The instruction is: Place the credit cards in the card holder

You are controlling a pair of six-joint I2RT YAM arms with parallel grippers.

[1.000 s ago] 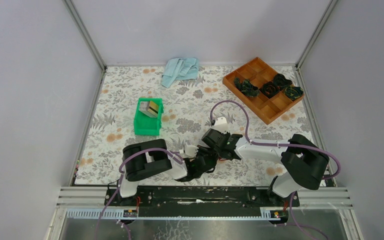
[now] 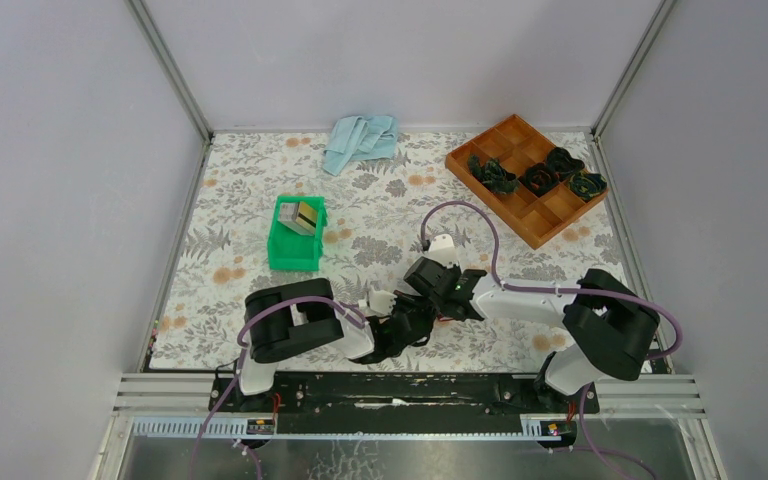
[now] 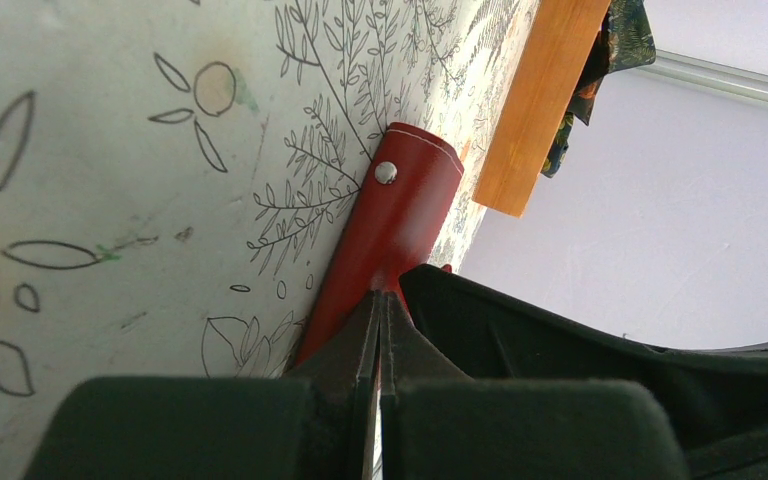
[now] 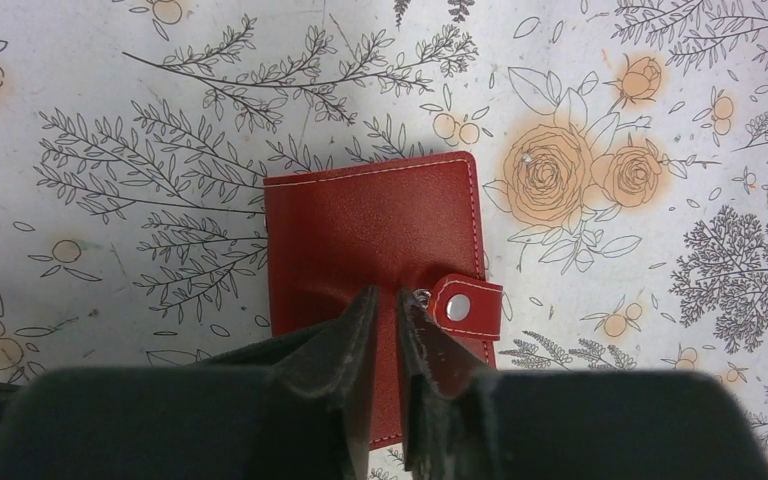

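Observation:
A red leather card holder (image 4: pixel 370 230) with a snap tab (image 4: pixel 470 310) lies on the floral mat beneath both grippers; in the top view it is mostly hidden by them. In the left wrist view its red edge (image 3: pixel 405 200) runs just beyond my left gripper, which is shut. My right gripper is over the holder by the snap tab, its fingertips slightly apart; whether anything is between them is unclear. No card can be clearly made out.
A green tray (image 2: pixel 294 258) with boxes (image 2: pixel 297 217) is at left, a blue cloth (image 2: pixel 360 140) at the back, and a wooden divided tray (image 2: pixel 538 222) at back right. The mat between them is otherwise clear.

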